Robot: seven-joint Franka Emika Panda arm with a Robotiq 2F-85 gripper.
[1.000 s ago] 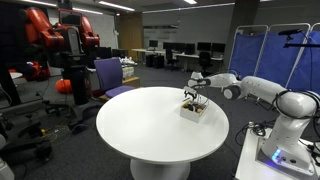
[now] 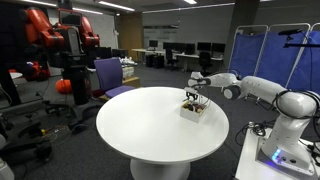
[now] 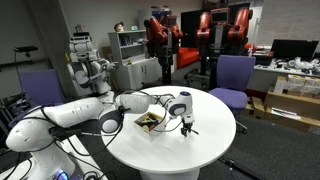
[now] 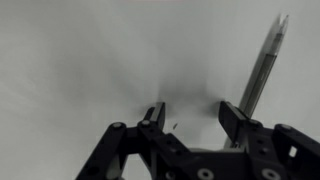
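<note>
A slim pen-like object (image 4: 264,70), dark with a clear pointed end, lies slantwise on the white table at the right of the wrist view. My gripper is partly open, with only bare table showing between its fingertips. The pen runs beside the right finger (image 4: 229,112), and its lower end is hidden by that finger. In the second exterior view the gripper (image 3: 185,130) points down close to the tabletop, beside an open box (image 3: 153,133). From the first exterior view, it is behind that box (image 2: 190,115) and hard to make out.
The box holds several small items too small to tell apart. Much of the round white table (image 2: 140,120) is clear. A purple chair (image 3: 234,75) stands by the table's edge.
The arm has shifted very slightly near the far side of the box. The box and table look the same.
</note>
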